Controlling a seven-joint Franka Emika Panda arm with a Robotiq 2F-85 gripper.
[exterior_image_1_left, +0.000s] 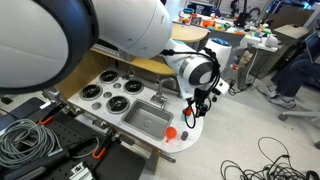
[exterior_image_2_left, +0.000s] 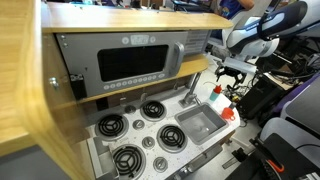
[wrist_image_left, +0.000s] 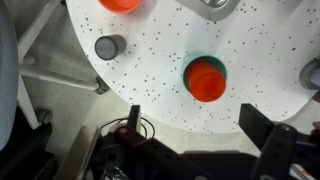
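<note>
In the wrist view a round red-topped object with a teal rim or base stands on the white counter, in front of my gripper. The dark fingers stand wide apart on either side of it lower in the view, so the gripper is open with nothing between them. The red and teal object shows at the counter's right end, below and left of the gripper. From exterior view 1, the hand partly hides the red object.
An orange-red bowl and a small dark cylinder share the counter. The sink and stove burners lie left of them. A microwave stands behind. Bare floor with cables lies past the counter's rounded edge.
</note>
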